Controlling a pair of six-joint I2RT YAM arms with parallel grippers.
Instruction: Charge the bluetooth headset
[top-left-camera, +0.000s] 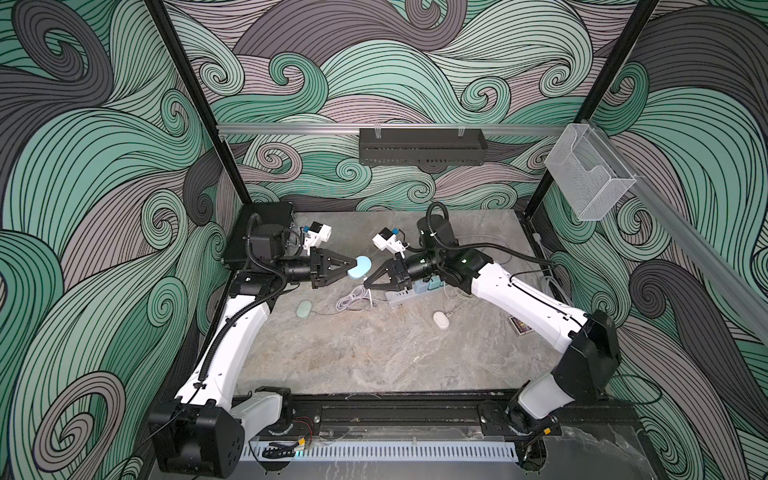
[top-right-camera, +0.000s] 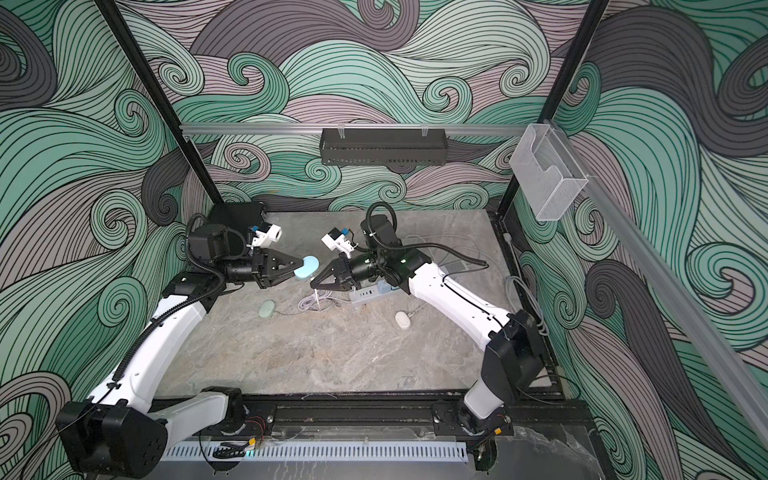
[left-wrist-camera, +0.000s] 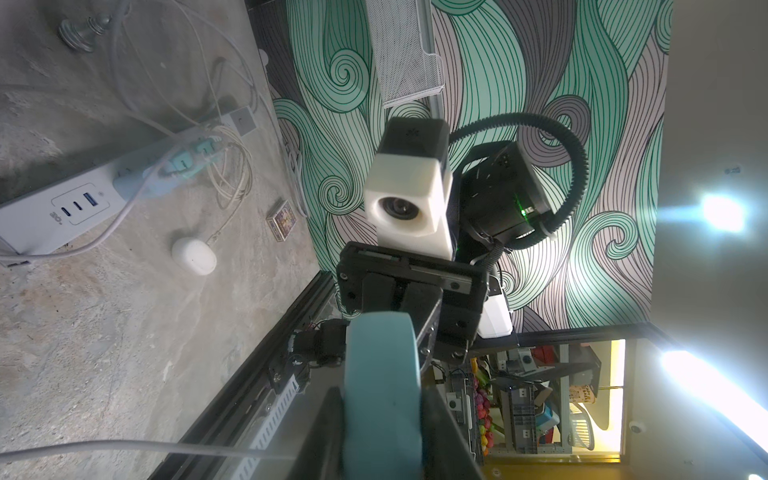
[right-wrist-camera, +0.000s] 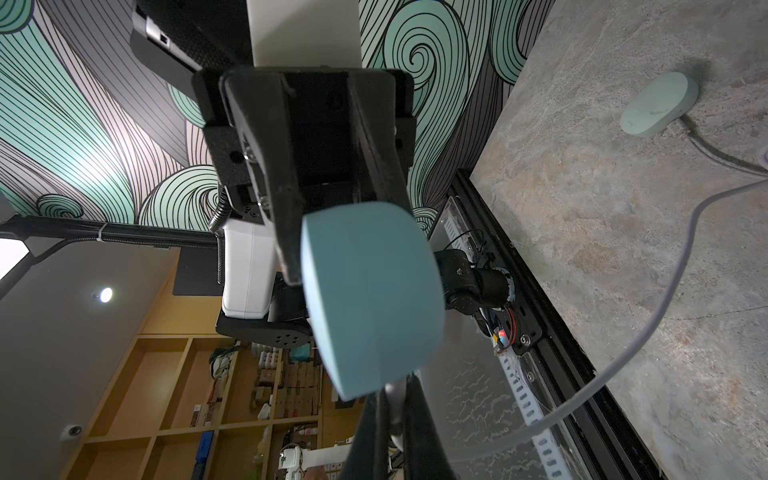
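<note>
My left gripper (top-left-camera: 352, 267) is shut on a light-blue rounded headset case (top-left-camera: 359, 268) held above the table. In the left wrist view, this case (left-wrist-camera: 382, 384) stands between the finger pads. Opposite it, my right gripper is shut on the white end of a charging cable (right-wrist-camera: 640, 344), whose grey-white cord trails off to the table. The case (right-wrist-camera: 372, 296) is just beyond the cable end in the right wrist view; its lower edge overlaps the plug tip, so whether they touch cannot be told. The case's port is not visible.
A green case (top-left-camera: 304, 309) with a cord lies left on the table, a white one (left-wrist-camera: 194, 256) on the right. A white power strip (left-wrist-camera: 56, 216) with a blue plug lies behind. A small box (left-wrist-camera: 281, 220) lies farther right. The front middle is clear.
</note>
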